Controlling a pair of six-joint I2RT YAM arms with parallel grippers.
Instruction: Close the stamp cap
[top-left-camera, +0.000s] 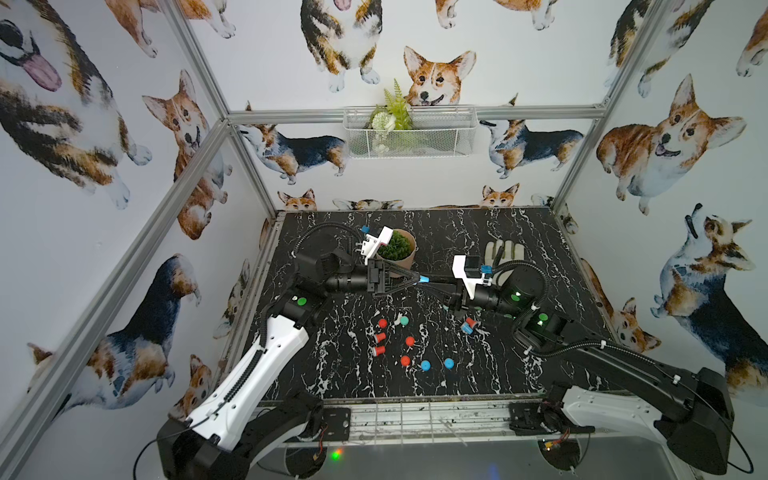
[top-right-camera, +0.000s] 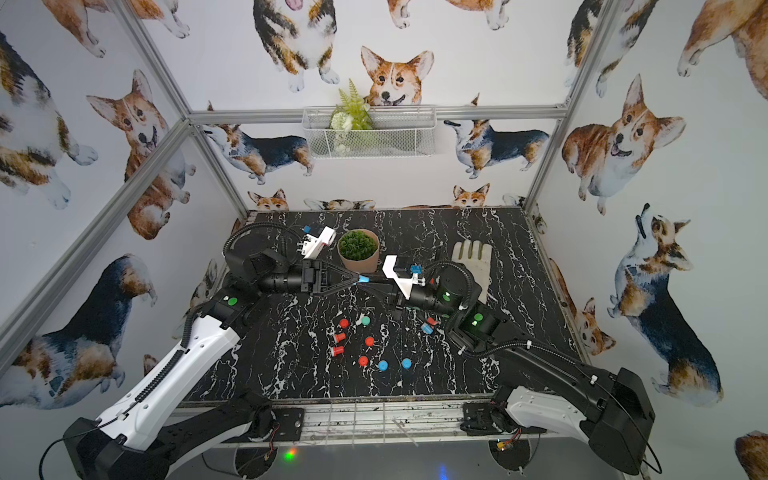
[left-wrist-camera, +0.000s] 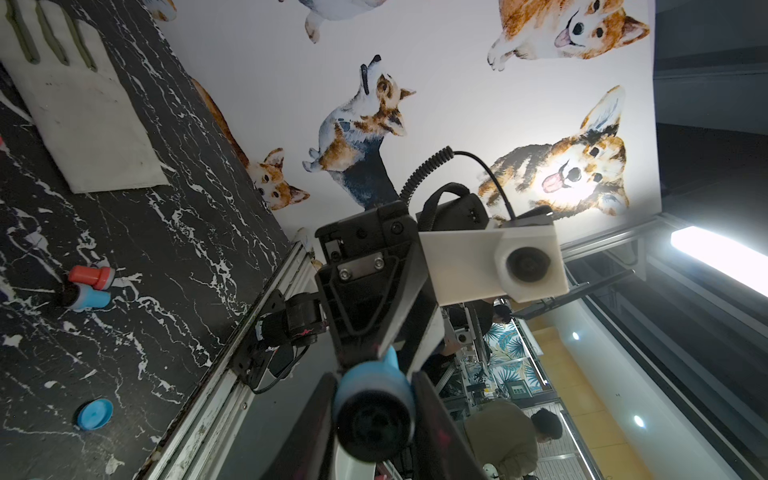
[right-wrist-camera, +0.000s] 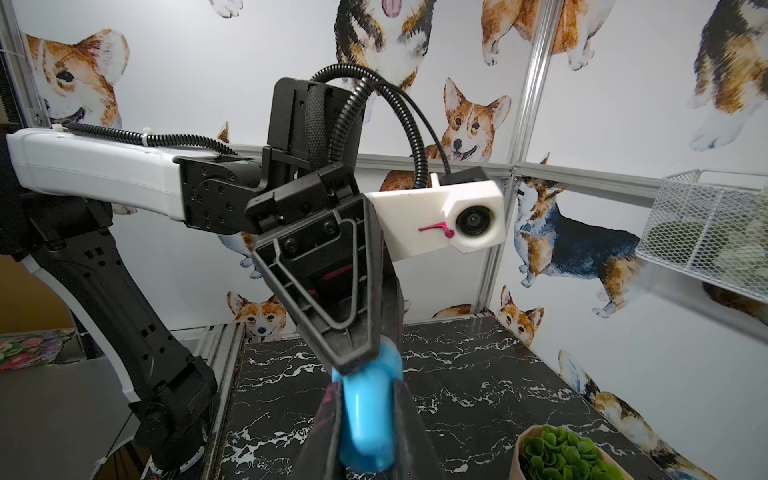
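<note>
Above the middle of the table my two grippers meet tip to tip, with a blue stamp (top-left-camera: 424, 279) between them. In the left wrist view a blue ring-shaped end with a dark hollow (left-wrist-camera: 374, 408) lies between the fingers of my left gripper; whether they press on it is unclear. The right gripper's fingers reach to it from behind. In the right wrist view a smooth blue part (right-wrist-camera: 369, 420) is held in my shut right gripper, against the tip of the left gripper. The joint between the blue parts is hidden.
Several red and blue pieces lie below on the black marbled table, among them a blue cap (top-left-camera: 425, 365) and a red cap (top-left-camera: 405, 361). A potted plant (top-left-camera: 408, 252) stands behind the left gripper. A glove lies at the right.
</note>
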